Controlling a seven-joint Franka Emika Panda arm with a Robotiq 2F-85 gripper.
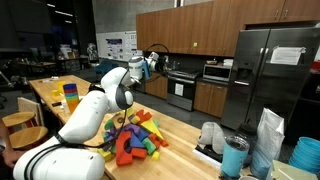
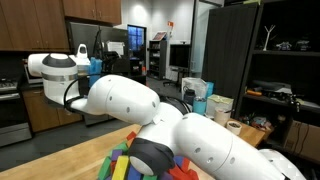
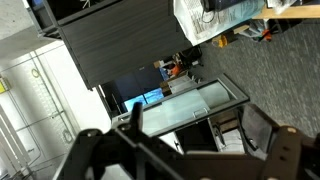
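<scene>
My arm is raised, and the gripper hangs high out past the far edge of the table. In the wrist view the dark gripper fills the bottom edge, its two sides apart and nothing visible between them; it looks open. Colourful blocks lie in a loose pile beside my arm's base. To the left stands a striped stack of coloured pieces. In the second exterior view, part of the block pile shows behind the arm.
A blue bucket, a clear bag and a blue-green container stand on the right of the table. A grey cloth-like item lies near them. The front middle of the wooden table is bare.
</scene>
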